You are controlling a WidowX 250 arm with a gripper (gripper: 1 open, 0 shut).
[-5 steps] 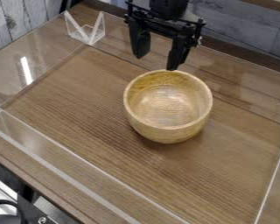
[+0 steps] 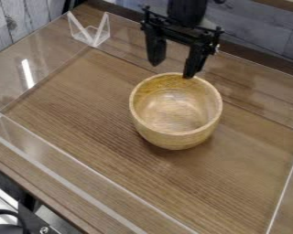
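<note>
A large pale wooden bowl (image 2: 175, 116) sits near the middle of the table, empty. Above its far rim hangs my black gripper (image 2: 175, 57), pointing down with its fingers spread open and nothing seen between them.
The wooden table (image 2: 76, 128) is clear to the left, right and front of the bowl. A clear plastic stand (image 2: 91, 30) stands at the back left. A dark cable (image 2: 7, 219) lies at the lower left corner.
Compared with about a second ago, my gripper has come slightly down and to the right, nearer the bowl's far rim. The bowl shows no clear movement.
</note>
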